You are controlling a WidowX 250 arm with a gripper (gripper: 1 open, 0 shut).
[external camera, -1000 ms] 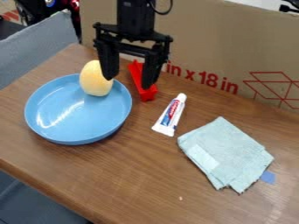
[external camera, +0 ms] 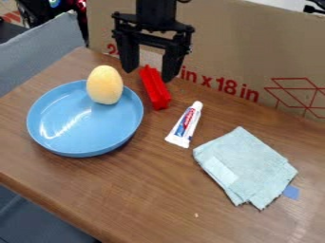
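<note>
My black gripper hangs high at the top centre, its two fingers spread apart and open, nothing visible between them. Below and left of it, a pale yellow egg-shaped object rests at the upper part of a blue plate. A red object lies behind the plate to the right, beneath the gripper. A white toothpaste tube lies right of the plate, and a folded pale blue cloth lies further right.
A cardboard box wall stands along the back of the wooden table. The front and centre-bottom of the table are clear. A small blue patch sits beside the cloth at the right.
The gripper has moved up and back, away from above the plate, uncovering more of the red object. The objects on the table look unmoved.
</note>
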